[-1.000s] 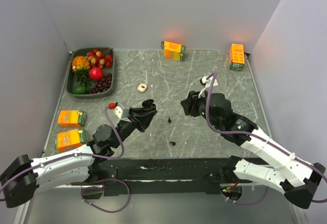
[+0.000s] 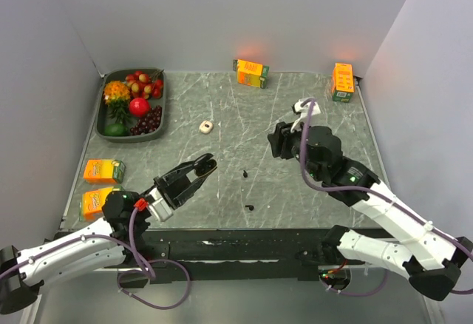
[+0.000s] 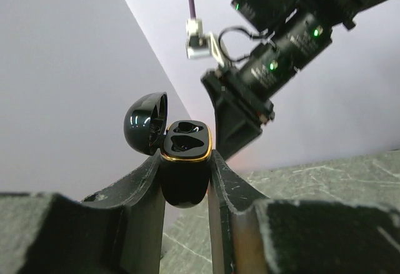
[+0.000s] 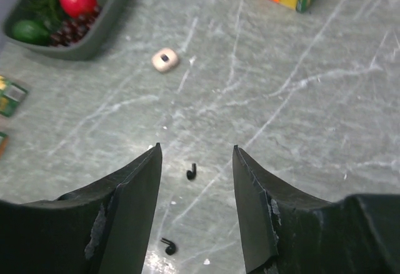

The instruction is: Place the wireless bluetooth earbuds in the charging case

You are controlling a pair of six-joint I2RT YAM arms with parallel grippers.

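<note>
My left gripper [image 2: 198, 172] is shut on the black charging case [image 3: 185, 164], held up above the table with its lid open and its top facing up in the left wrist view. My right gripper hangs over the right half of the table, fingers apart with nothing between them. Below it, two small black earbuds lie on the marble: one [image 4: 191, 172] near the middle, the other [image 4: 169, 247] nearer the front edge.
A fruit tray [image 2: 103, 132] stands at back left, orange boxes [image 2: 103, 170] at left, others [image 2: 251, 74] along the back. A small white square object [image 2: 205, 126] lies mid-table. The table [image 2: 295, 198] is otherwise clear.
My left gripper has turned and shifted slightly left and toward the front with the case. My right gripper has moved a little to the right.
</note>
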